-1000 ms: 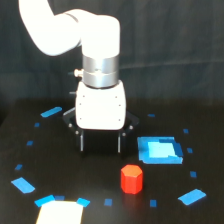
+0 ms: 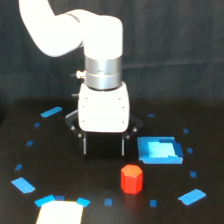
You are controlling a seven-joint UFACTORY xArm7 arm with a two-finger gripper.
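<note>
My gripper points straight down over the dark table, left of centre. Its two dark fingers stand wide apart, with nothing between them, so it is open. A red six-sided block sits on the table nearer the camera, a little right of the gripper and apart from it. To the right lies a shallow blue tray with a pale patch inside. Whether that patch is a separate object or the tray's floor, I cannot tell.
A pale block-like object is cut off by the bottom edge at left. Blue tape strips and small blue squares mark the table. A longer strip lies at lower right. Otherwise the dark surface around the red block is clear.
My gripper has shifted slightly to the right, its fingers still apart. The red block and the blue tray have stayed in place.
</note>
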